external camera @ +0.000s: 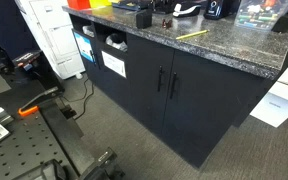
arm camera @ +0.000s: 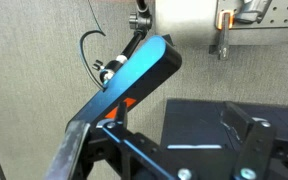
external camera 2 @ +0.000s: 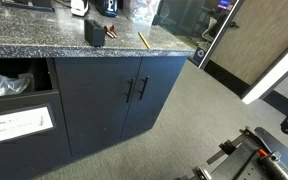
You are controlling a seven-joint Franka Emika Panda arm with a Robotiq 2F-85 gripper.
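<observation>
In the wrist view my gripper stands open along the bottom edge, its two dark fingers wide apart with nothing held between them. Below it is grey carpet, with a dark flat panel at lower right. The black cabinet (external camera: 144, 85) has two shut doors with upright bar handles (external camera: 161, 79), seen in both exterior views. On its speckled stone counter (external camera 2: 64, 43) lie a yellow pencil-like stick (external camera 2: 144, 41), a black cup-like holder (external camera 2: 95, 33) and a small red-handled item (external camera 2: 111, 31). The gripper cannot be clearly made out in either exterior view.
A long dark bar with a blue top face (arm camera: 134, 75) lies close ahead of the left finger, with a cable beside it. A perforated table (external camera: 19, 150) stands across from the cabinet. Bare carpet (external camera 2: 199, 110) lies in front of the doors. Open shelves (external camera: 114, 40) adjoin them.
</observation>
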